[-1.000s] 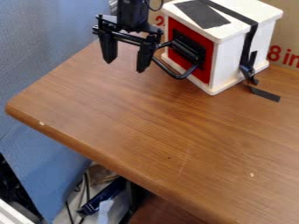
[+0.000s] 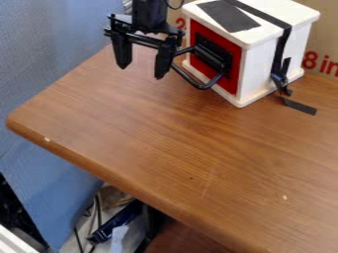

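A black gripper [image 2: 142, 57] hangs at the top left over the back of the wooden table, its two fingers pointing down and apart, with nothing visible between them. Just right of it stands a white box [image 2: 259, 84] with a red front panel [image 2: 208, 40], black straps and a black handle [image 2: 199, 81] that sticks out toward the gripper's side.
The wooden table [image 2: 172, 158] is bare in front and to the left. Cardboard [image 2: 317, 49] stands behind the box. A blue partition [image 2: 40, 79] runs along the left, and bags lie below the table's edge.
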